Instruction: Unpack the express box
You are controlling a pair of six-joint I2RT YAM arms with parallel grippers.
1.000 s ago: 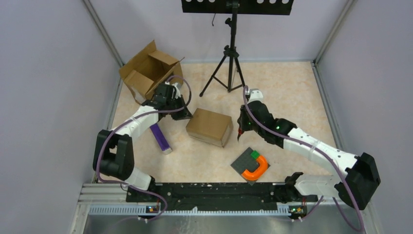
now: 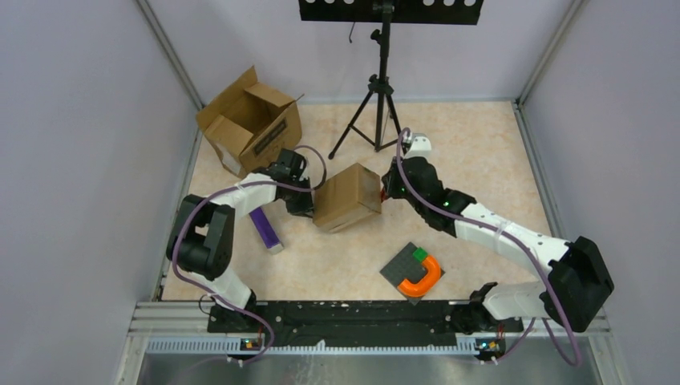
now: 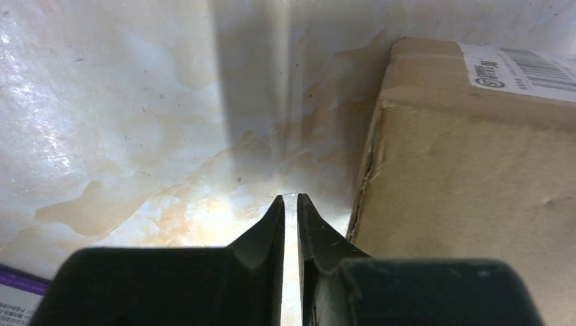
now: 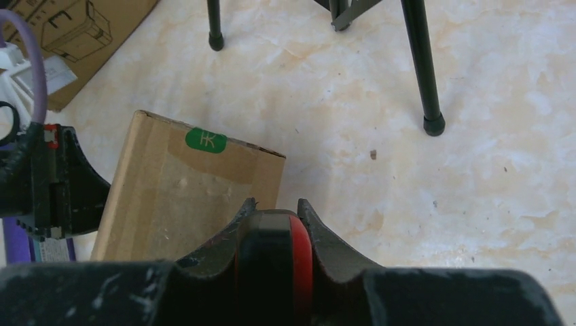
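A closed brown cardboard box (image 2: pixel 343 200) stands turned at an angle between my two grippers. Its taped face (image 4: pixel 197 190) with a green sticker shows in the right wrist view. Against its left side rests my left gripper (image 2: pixel 308 213); in the left wrist view its fingers (image 3: pixel 273 227) are almost together, a thin gap of bare table between them, and the box is just right of them. My right gripper is shut on a red-and-black tool (image 4: pixel 301 255), close to the box's right side. The tool's tip is hidden.
An open, larger carton (image 2: pixel 261 124) sits at the back left, near a black stand (image 2: pixel 379 104). A long purple box (image 2: pixel 265 228) lies by my left arm. In front are an orange curved piece (image 2: pixel 425 281) and a dark grey mat (image 2: pixel 394 269). The right side is clear.
The box has turned anticlockwise and shifted slightly right. My left gripper has come forward along its left side; my right gripper has moved left, bringing the tool up to its right side.
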